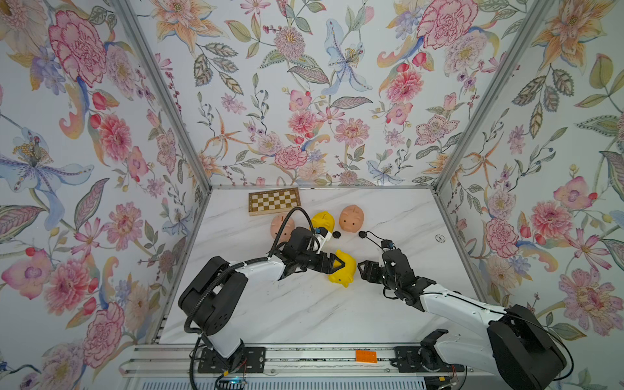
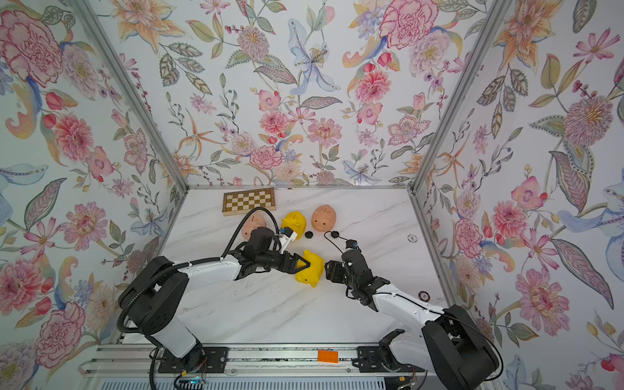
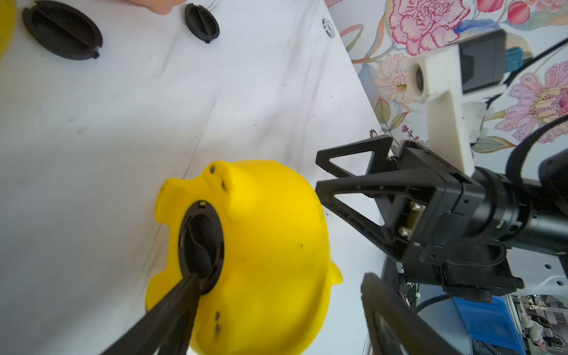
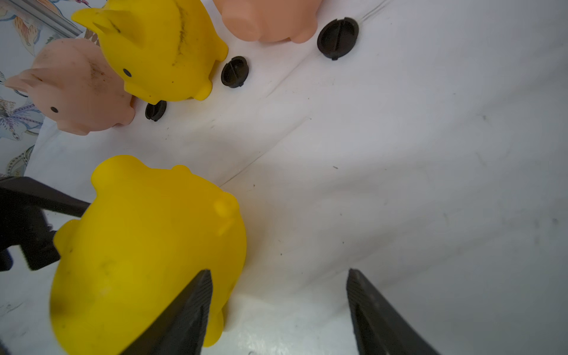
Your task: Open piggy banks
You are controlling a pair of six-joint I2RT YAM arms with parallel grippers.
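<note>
A yellow piggy bank (image 3: 272,254) lies tilted on the white table. Its belly shows in the left wrist view, with a black plug (image 3: 201,245) seated in the round hole. My left gripper is open over the pig. One of its fingers (image 3: 177,319) is close to the plug side; a gap separates the other from the body. Just right of the same pig, my right gripper stands open with bare table between its fingertips. In the right wrist view, its left finger overlaps the pig's edge; contact cannot be told.
Behind stand another yellow pig (image 4: 162,50) and two pink ones, left (image 4: 82,82) and right (image 4: 269,14). Loose black plugs lie near them, one (image 4: 337,38) by the right pink pig. A checkered board (image 1: 274,201) sits at the back left. Table front is clear.
</note>
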